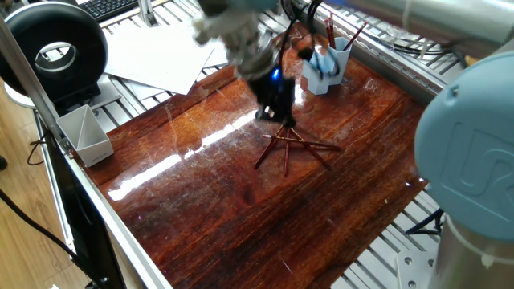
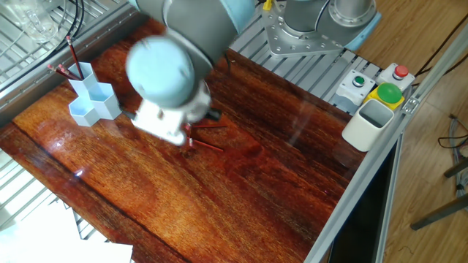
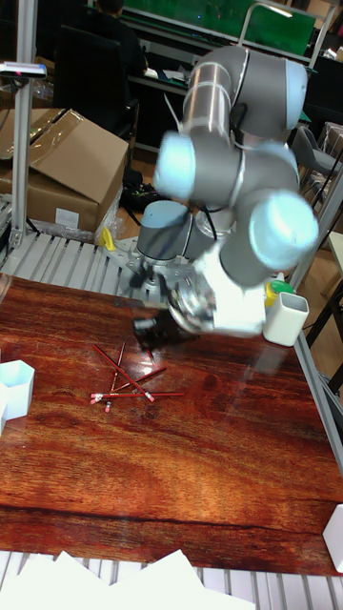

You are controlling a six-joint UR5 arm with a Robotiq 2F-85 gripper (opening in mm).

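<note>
Several dark red pencils (image 1: 321, 146) lie crossed in a loose heap on the brown wooden table. In exterior view 3 the pink ends of the pencils (image 3: 152, 395) show. My black gripper (image 1: 277, 115) is over the far end of the heap in exterior view 1, blurred by motion. From the front, the gripper (image 3: 152, 331) appears just behind the heap. Blur hides its fingers, so neither whether the gripper is open or shut nor anything held is clear. The white hexagonal holder (image 2: 102, 102) stands left of the heap in exterior view 2, with a few pencils (image 2: 74, 58) upright in one cell.
An empty white square cup (image 1: 86, 136) sits at one table edge; another white cup (image 2: 360, 131) stands near the emergency buttons (image 2: 390, 93). White paper (image 1: 157, 58) lies beyond the table. Much of the wooden table (image 3: 183, 477) is bare.
</note>
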